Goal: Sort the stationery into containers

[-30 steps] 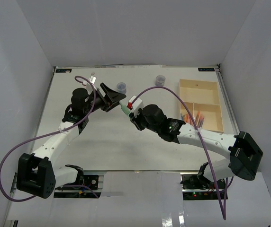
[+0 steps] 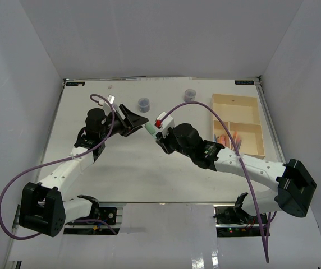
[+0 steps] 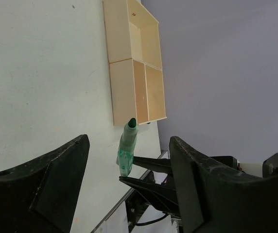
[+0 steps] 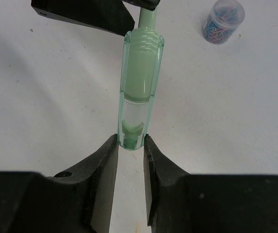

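My right gripper is shut on the lower end of a pale green, clear-cased stationery item [image 4: 138, 77], held tilted in mid-air over the table's middle. My left gripper stands part open facing the item's other end, which shows between and beyond its fingers in the left wrist view [image 3: 127, 144]. The organiser [image 2: 236, 107] stands at the right with several coloured pens in its lower compartments [image 2: 221, 137]; its upper compartment looks empty.
Two small tubs [image 2: 143, 105] stand at the back; the one in the right wrist view [image 4: 220, 24] holds coloured clips. The front middle of the table [image 2: 149, 179] is clear.
My right gripper has shifted slightly right with the green item. My left gripper has moved slightly down in the top view, still near the item's end.
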